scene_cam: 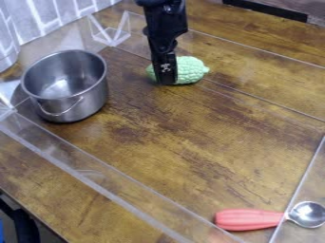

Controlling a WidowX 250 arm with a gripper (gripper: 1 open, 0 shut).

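My black gripper (165, 68) reaches down from the top of the camera view onto a pale green, textured oblong object (189, 70), which lies on the wooden table just right of centre at the back. The gripper's tip is at the object's left part and partly hides it; whether the fingers are open or shut cannot be made out. A steel pot (64, 87) with a wire handle stands to the left.
A metal spoon with a pink handle (248, 219) lies at the front right. Clear plastic walls border the work area. The middle and right of the table (216, 142) are otherwise bare.
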